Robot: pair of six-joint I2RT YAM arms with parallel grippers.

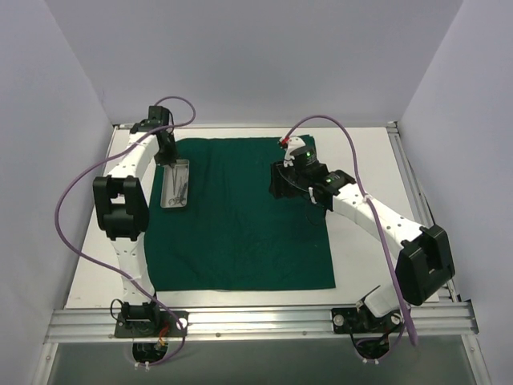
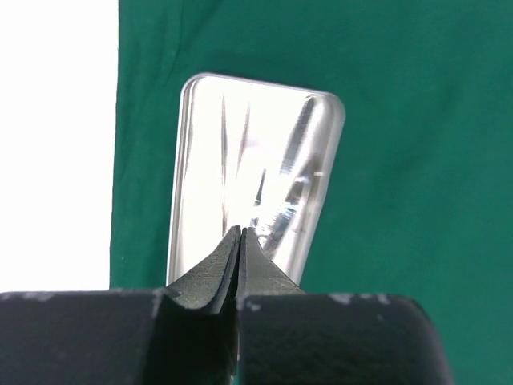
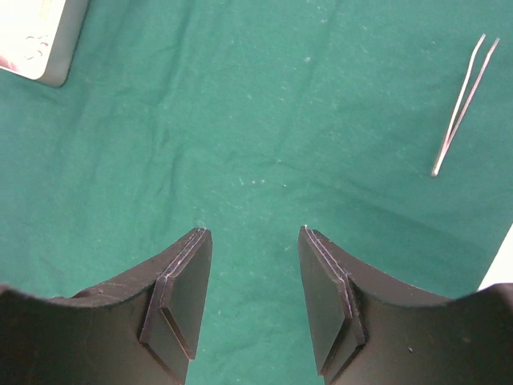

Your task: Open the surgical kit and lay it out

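The metal tray point(image 1: 175, 192) point(image 2: 200, 160) lies on the green cloth point(image 1: 238, 241) at the left, with several shiny instruments inside. My left gripper is over it, fingertips together; whatever may be between them is hidden. My right gripper hangs over the cloth at the right, fingers apart and empty. In the right wrist view, tweezers point(image 3: 446, 144) lie on the cloth at upper right, and a tray corner point(image 3: 58, 56) shows at top left.
White table point(image 1: 361, 160) borders the cloth, with grey walls around. The middle and front of the cloth look clear in the top view.
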